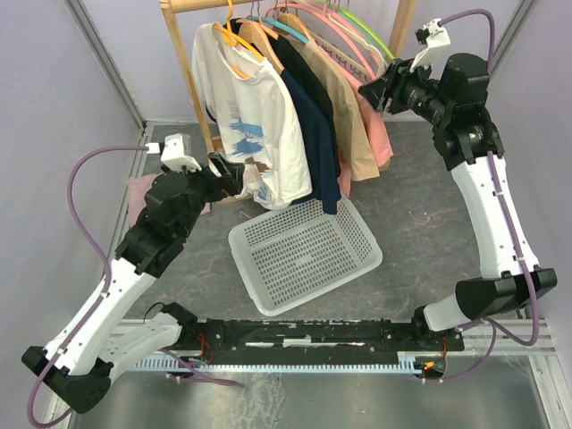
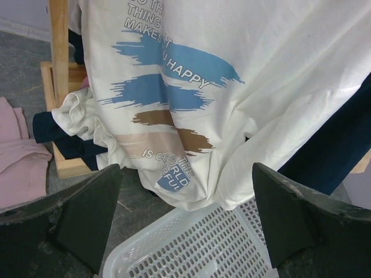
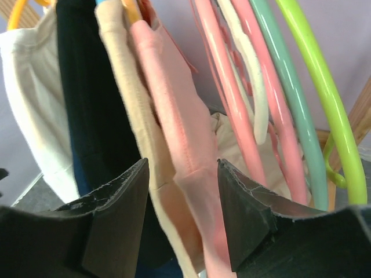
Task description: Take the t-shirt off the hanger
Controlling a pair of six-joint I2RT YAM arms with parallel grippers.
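Note:
A white printed t-shirt (image 1: 246, 125) (image 2: 174, 81) hangs on a yellow hanger (image 1: 238, 45) at the front left of the rack. My left gripper (image 1: 229, 174) is open at its lower front, fingers wide apart, nothing between them. My right gripper (image 1: 384, 94) is up at the right end of the row, fingers apart around the shoulder edge of a hanging pink garment (image 3: 177, 121), beside a tan garment (image 3: 136, 98) and empty pink, green and cream hangers. Whether it touches the pink cloth cannot be told.
A wooden rack (image 1: 179, 45) holds navy, tan and pink garments. An empty white plastic basket (image 1: 304, 286) lies on the floor beneath. Folded pink cloth (image 2: 17, 174) lies at the left. Floor is clear right of the basket.

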